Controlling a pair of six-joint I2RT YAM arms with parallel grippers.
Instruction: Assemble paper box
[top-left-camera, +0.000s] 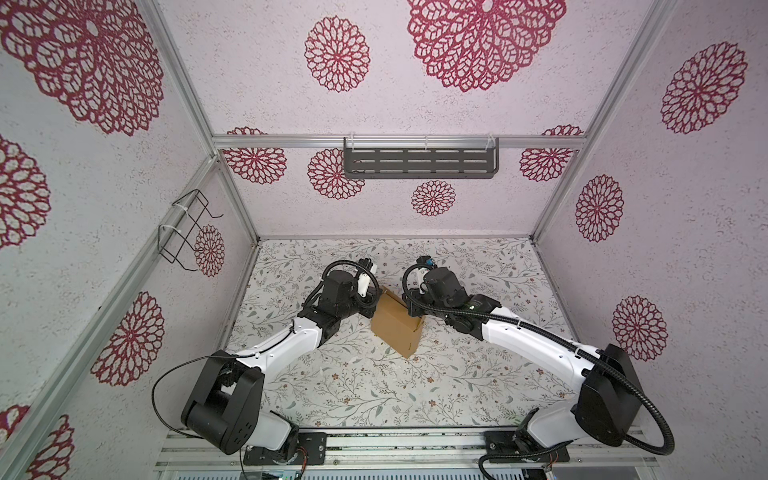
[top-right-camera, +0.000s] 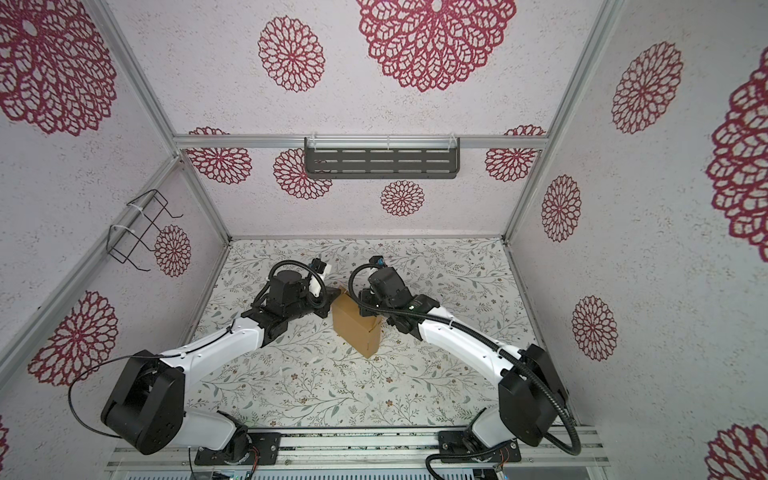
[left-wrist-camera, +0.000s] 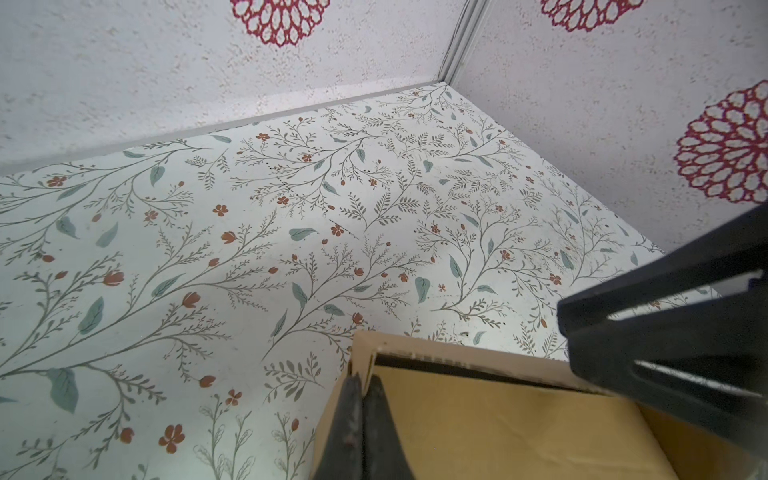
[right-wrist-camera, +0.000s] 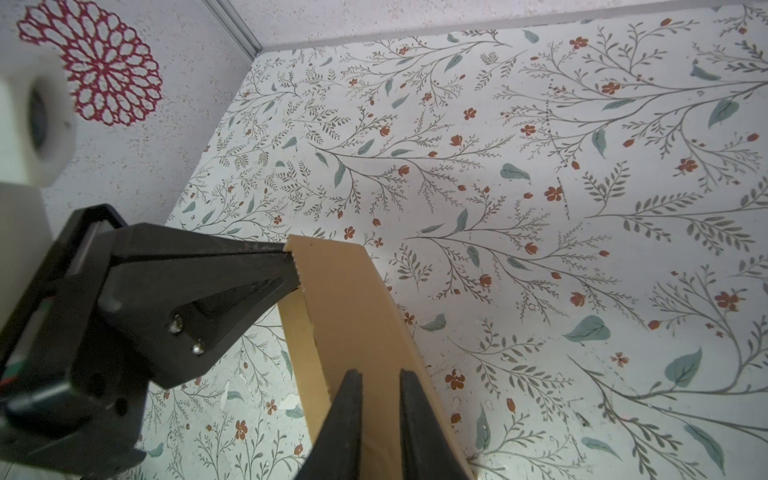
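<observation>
The brown paper box (top-left-camera: 396, 324) stands at an angle on the table between the two arms. In the left wrist view its upper rim and a folded-in flap (left-wrist-camera: 512, 416) show, with a narrow dark slot between them. My left gripper is shut at the box's near corner, the thin wall running down between its fingertips. My right gripper is partly open over the box's other end, its two fingers apart with brown card behind the gap. How deep its fingers reach at the box is hard to tell.
The flowered table (top-left-camera: 480, 384) is otherwise bare around the box. A grey rack (top-left-camera: 420, 164) hangs on the back wall, and a wire holder (top-left-camera: 184, 228) is fixed at the left. The two grippers stand close together.
</observation>
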